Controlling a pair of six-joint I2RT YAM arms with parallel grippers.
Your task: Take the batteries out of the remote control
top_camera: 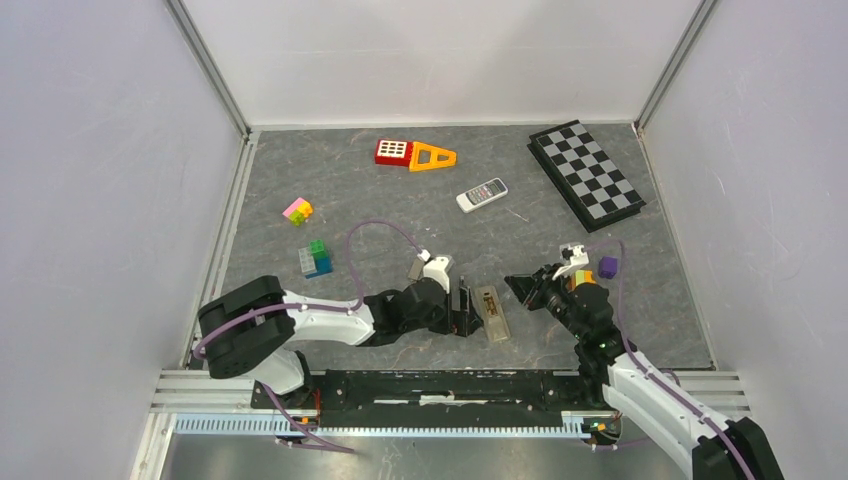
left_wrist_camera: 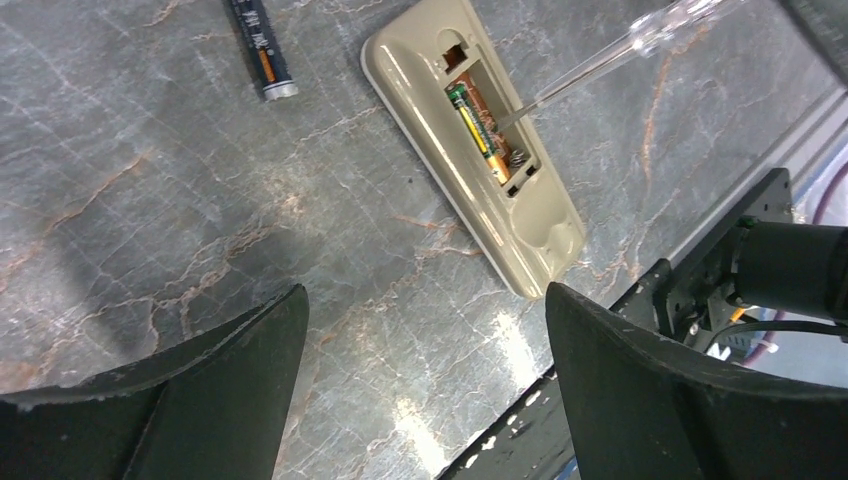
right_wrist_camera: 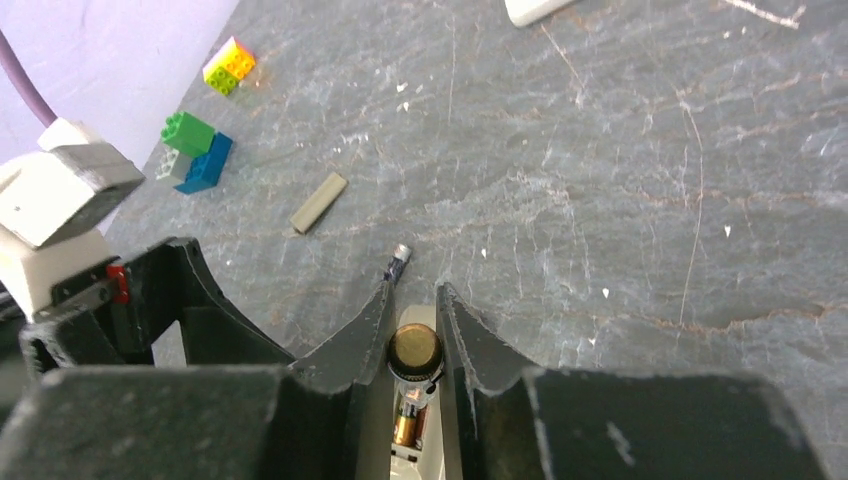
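The beige remote control [left_wrist_camera: 430,130] lies with its open battery compartment facing up. Inside the compartment are a green-and-orange battery [left_wrist_camera: 480,135] and an empty slot beside it. In the right wrist view, my right gripper is shut on a clear-handled screwdriver [right_wrist_camera: 414,350]. The screwdriver's thin shaft [left_wrist_camera: 580,78] reaches down into the compartment, its tip by the battery. My left gripper stands open close to the remote, nothing between its fingers. A dark battery [left_wrist_camera: 262,45] lies loose on the table.
The beige battery cover [right_wrist_camera: 320,203] lies apart on the table. Farther off are toy blocks [top_camera: 315,258], a white remote [top_camera: 482,195], a red-and-orange toy [top_camera: 415,155] and a chessboard [top_camera: 588,175]. Much of the table's middle is clear.
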